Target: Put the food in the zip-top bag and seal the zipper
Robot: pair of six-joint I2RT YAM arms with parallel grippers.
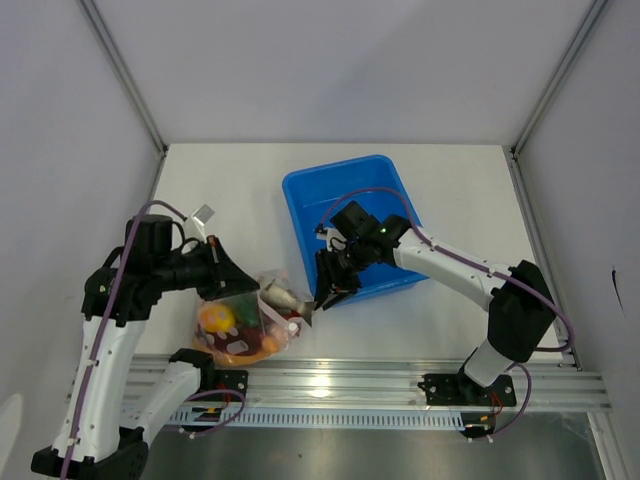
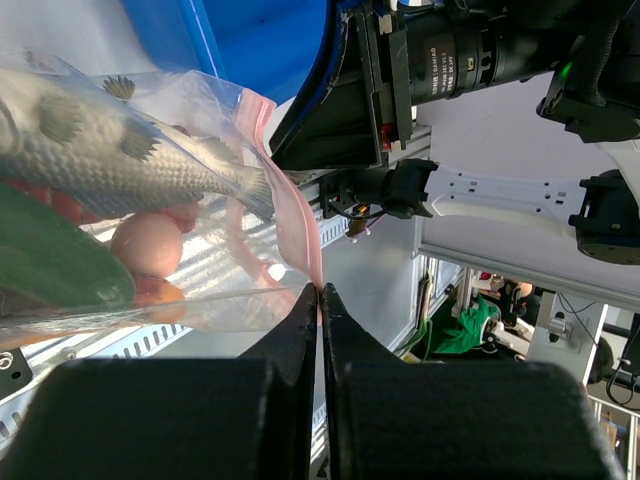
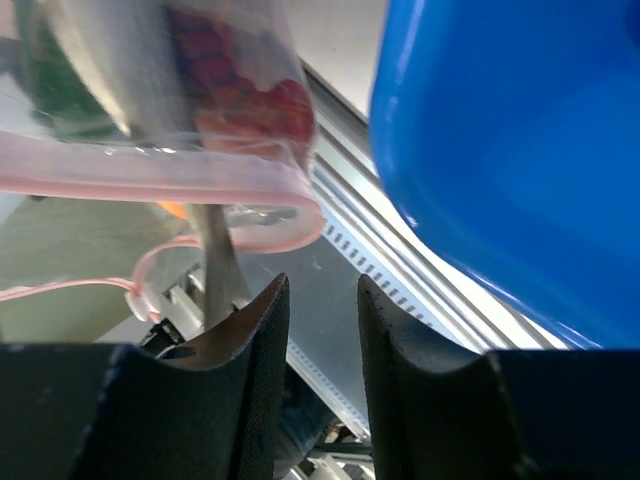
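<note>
The clear zip bag (image 1: 240,335) lies at the table's front left, filled with a fish (image 2: 130,150), a green vegetable (image 2: 55,250), a round pink item (image 2: 148,243) and other food. Its pink zipper edge (image 2: 295,225) runs along the open end; the fish's tail is at that edge. My left gripper is shut at the bag's edge, the film meeting its fingertips. My right gripper stands part open just right of the bag, above the zipper end, with nothing between its fingers.
A blue bin (image 1: 340,170) sits behind and right of the bag, close to my right gripper. The table (image 1: 220,180) is clear at the back left and on the right.
</note>
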